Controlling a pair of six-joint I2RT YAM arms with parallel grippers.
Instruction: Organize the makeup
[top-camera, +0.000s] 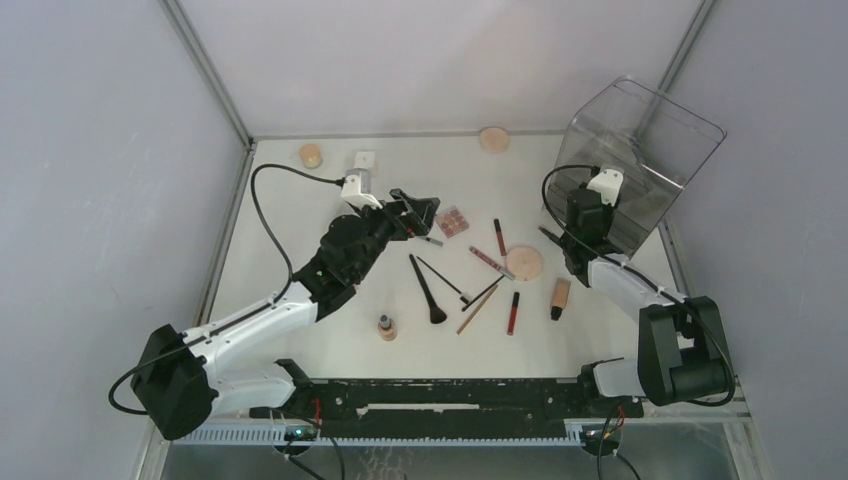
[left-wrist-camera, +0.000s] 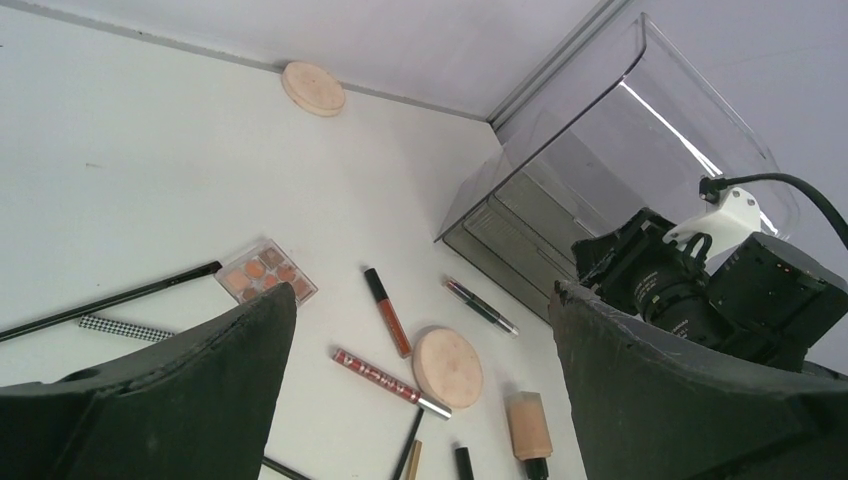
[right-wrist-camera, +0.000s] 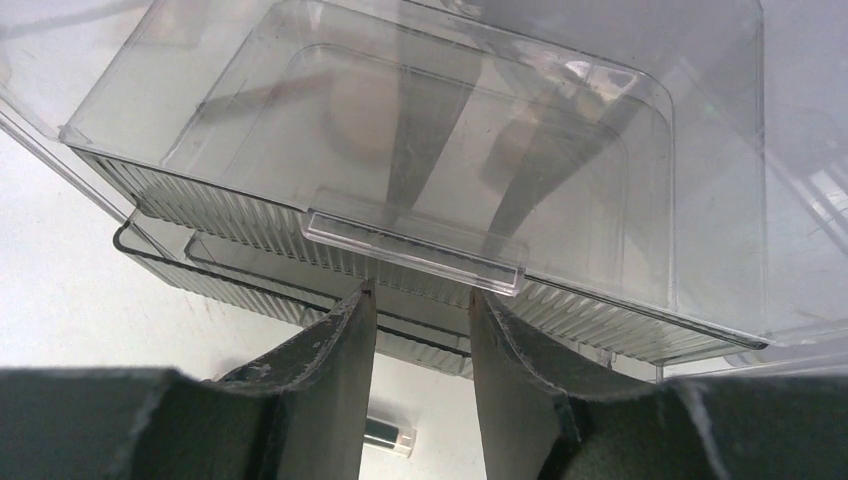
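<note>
The clear acrylic organizer (top-camera: 650, 140) stands at the back right with my right gripper at its front; the fingertips meet near a drawer's moulded handle (right-wrist-camera: 410, 250), and the fingers look nearly shut on it, though exact contact is hard to see. My left gripper is open above the table's middle, empty. Makeup lies loose below: an eyeshadow palette (left-wrist-camera: 265, 272), lip glosses (left-wrist-camera: 385, 312), a round compact (left-wrist-camera: 447, 368), a foundation tube (top-camera: 560, 297), a bottle (top-camera: 387, 328) and several brushes (top-camera: 425, 285).
A small jar (top-camera: 310, 156), a white box (top-camera: 364, 157) and a round puck (top-camera: 494, 139) sit along the back edge. Bare table (top-camera: 270, 230) shows at the left and back centre.
</note>
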